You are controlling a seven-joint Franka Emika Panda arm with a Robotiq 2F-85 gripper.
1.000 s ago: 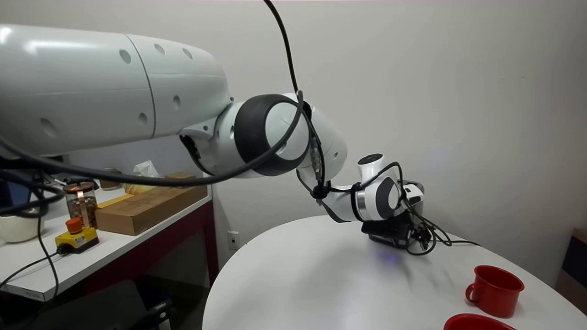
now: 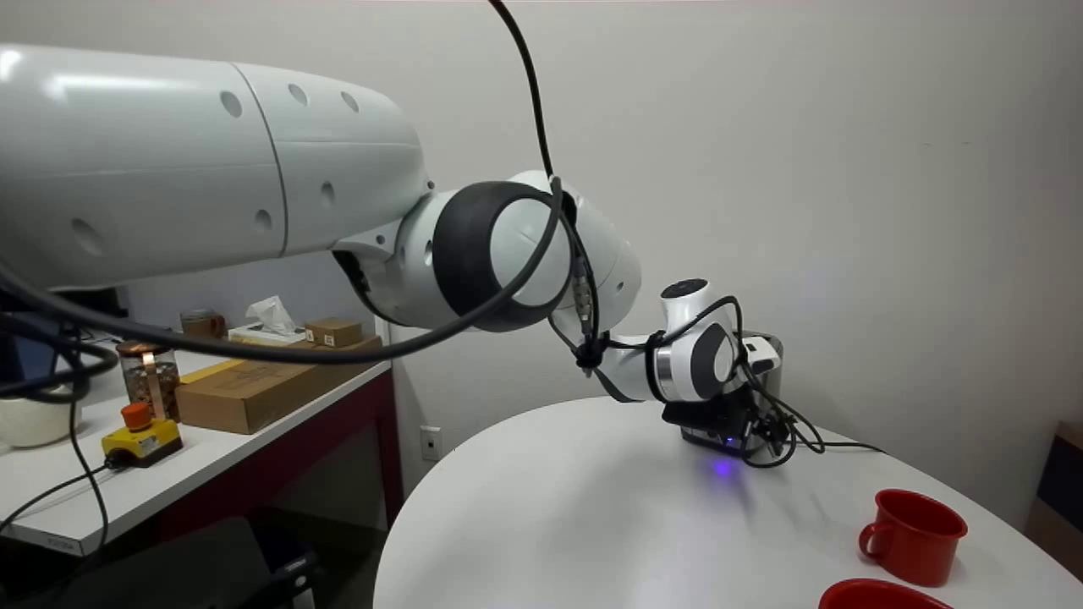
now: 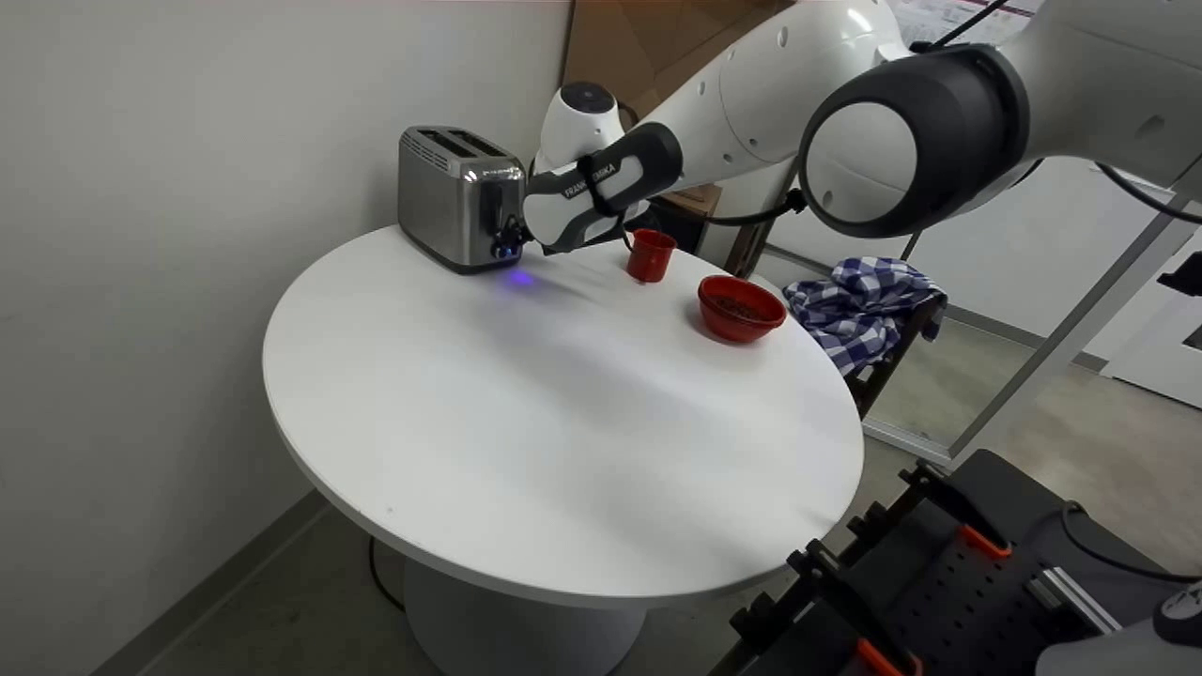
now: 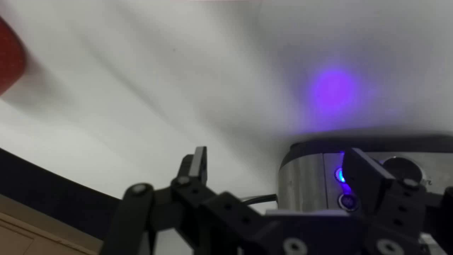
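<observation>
A silver toaster [image 3: 434, 201] stands at the wall side of the round white table [image 3: 496, 451]. My gripper is at its control end, fingers spread wide, with nothing held between them. One finger [image 4: 364, 176] overlaps the toaster's front panel [image 4: 301, 180] in the wrist view, beside a lit blue button [image 4: 340, 174]; whether it touches cannot be told. The other finger [image 4: 199, 163] is off to the side, over bare table. A purple glow [image 4: 334, 91] falls on the tabletop. In exterior view 1 the arm hides most of the toaster.
A red mug [image 3: 650, 255] and a red bowl [image 3: 738, 310] with small brown contents stand on the table, on the far side of the arm from the toaster. Black cables [image 2: 792, 421] loop around the wrist. The table's middle and front are clear.
The wrist has shifted slightly up and left in exterior view 1. The purple glow on the table is brighter than before. The mug and bowl are unmoved.
</observation>
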